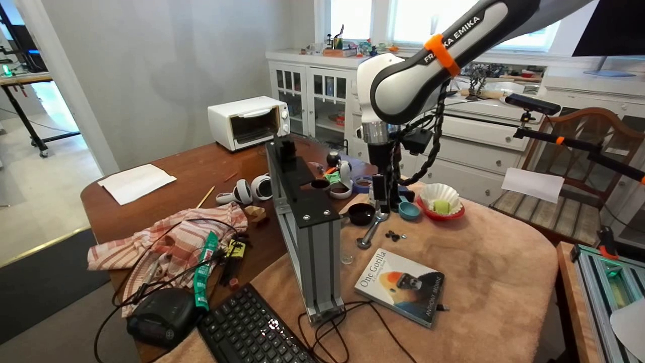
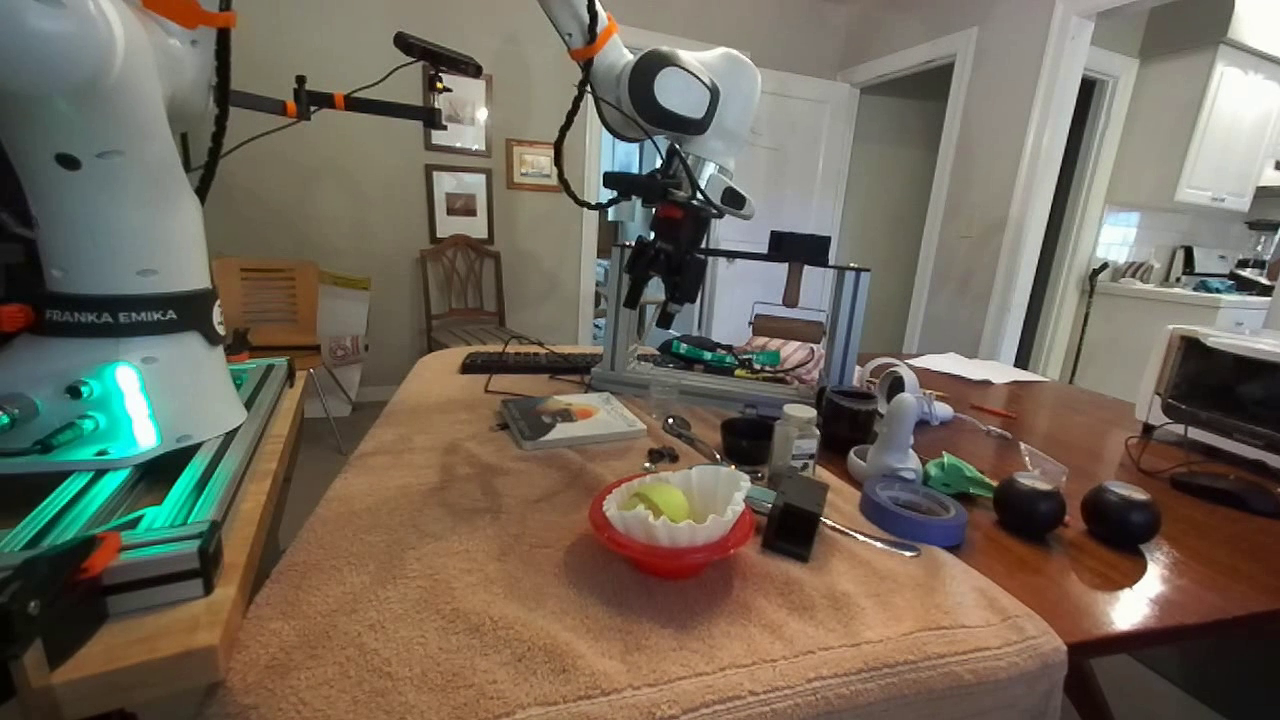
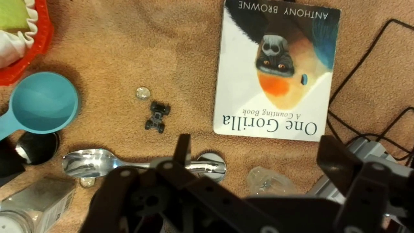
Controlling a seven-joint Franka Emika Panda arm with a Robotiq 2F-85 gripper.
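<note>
My gripper stands open above the towel-covered table, with nothing held between its fingers. In exterior view 2 the gripper point(image 2: 655, 307) hangs well above the tabletop, close to the metal frame. Below it in the wrist view, a shiny spoon point(image 3: 91, 162) lies partly behind the left finger. A picture book point(image 3: 271, 72) lies flat beyond the fingers. A small black toy car point(image 3: 157, 116) sits left of the book, beside a clear glass bead point(image 3: 143, 93). Clear crumpled-looking plastic point(image 3: 267, 180) shows between the fingers, partly hidden by the gripper.
A red bowl point(image 2: 672, 559) holds a white paper liner and something yellow-green. Near it are a blue scoop point(image 3: 44, 101), a black box point(image 2: 794, 518) and blue tape point(image 2: 914, 510). The metal frame point(image 1: 320, 266) rises beside the book. The towel's front area is open.
</note>
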